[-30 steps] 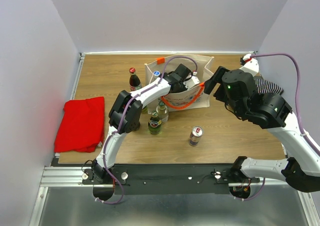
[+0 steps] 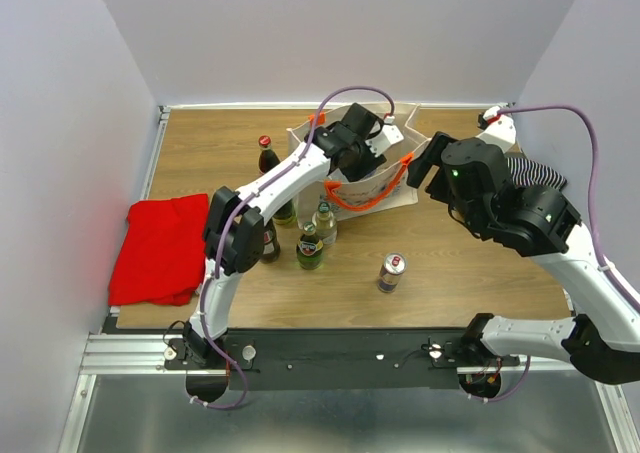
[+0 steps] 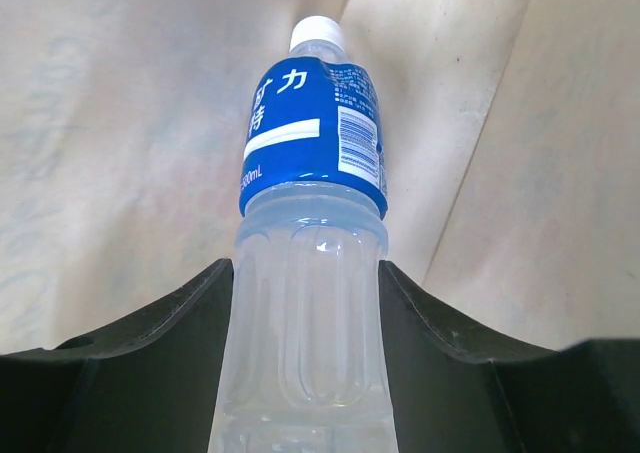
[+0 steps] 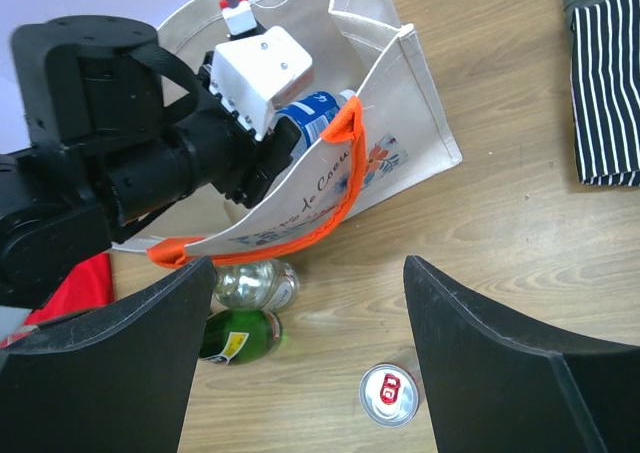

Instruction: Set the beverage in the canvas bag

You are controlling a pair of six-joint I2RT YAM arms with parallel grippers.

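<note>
The canvas bag (image 2: 390,198) stands at the back centre. My left gripper (image 2: 365,163) is at its opening. In the left wrist view a blue-labelled bottle (image 3: 310,133) lies inside the bag, below the left gripper; the fingers are part open either side of its clear body, and contact is unclear. In the right wrist view the bottle (image 4: 312,111) shows partly behind the bag's rim. My right gripper (image 2: 430,163) stands open above the table, right of the bag, holding nothing.
Several bottles (image 2: 309,248) stand left of and before the bag, with a can (image 2: 390,273) in front. A red cloth (image 2: 160,253) lies at left, a striped cloth (image 2: 535,173) at back right. The table's front right is clear.
My left gripper and arm have risen from deeper in the bag and look higher and larger in the top view. The right arm looks unmoved.
</note>
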